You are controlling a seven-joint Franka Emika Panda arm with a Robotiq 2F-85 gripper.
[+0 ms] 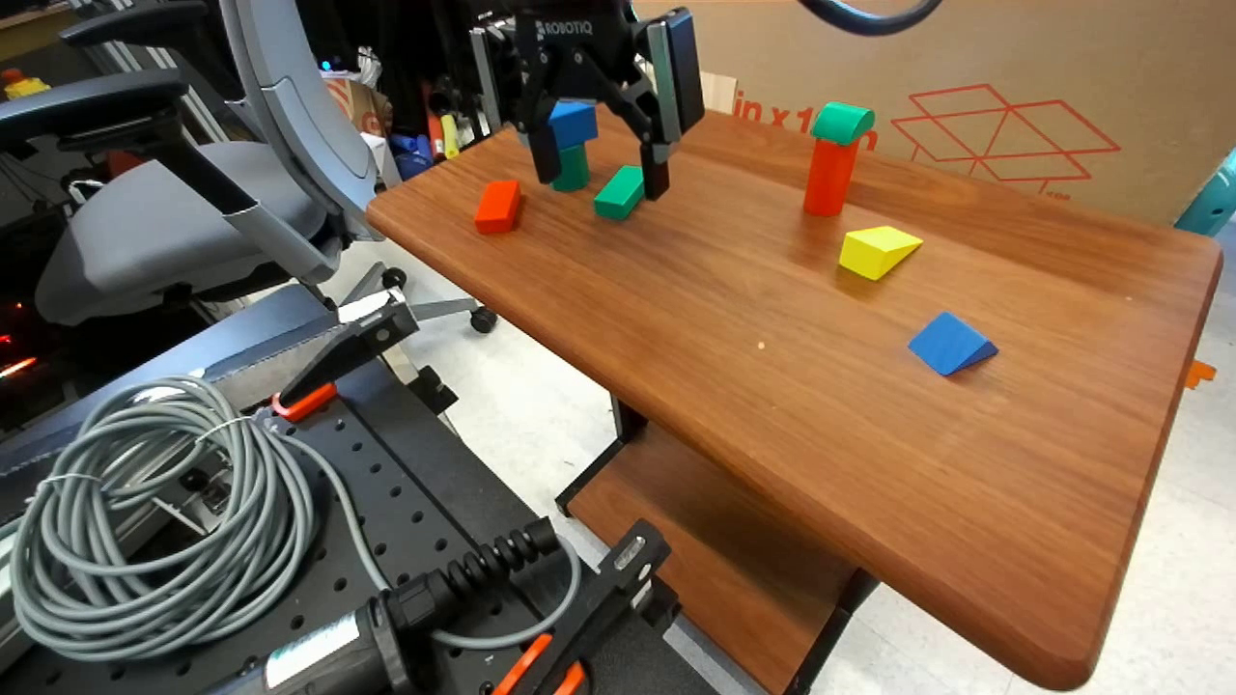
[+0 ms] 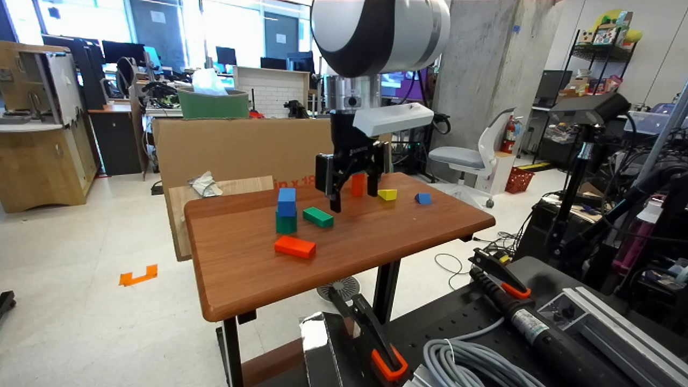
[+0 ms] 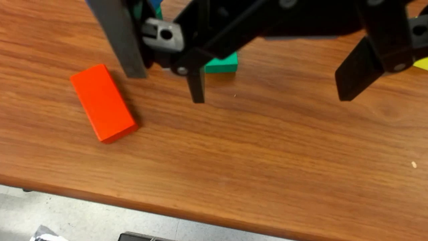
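My gripper [image 1: 598, 185] hangs above the table, its fingers wide apart with nothing between them. In the wrist view bare wood shows below the gap. A blue block [image 2: 287, 202] rests on a green cylinder [image 2: 286, 223], partly covered by a finger in exterior view 1. Close by lie a flat green block [image 1: 620, 192] and a red-orange block [image 3: 104, 103]. Farther along stands a red cylinder [image 1: 828, 179] with a green half-round piece [image 1: 842, 123] on top. A yellow wedge [image 1: 877, 251] and a blue triangular block [image 1: 952, 344] lie separately on the wood.
The wooden table [image 1: 742, 347] has a broad clear area in its middle and near its front edge. Behind it stands a cardboard sheet [image 1: 985, 69]. A black cart [image 1: 463, 498] with coiled grey cable [image 1: 174, 521] sits in front.
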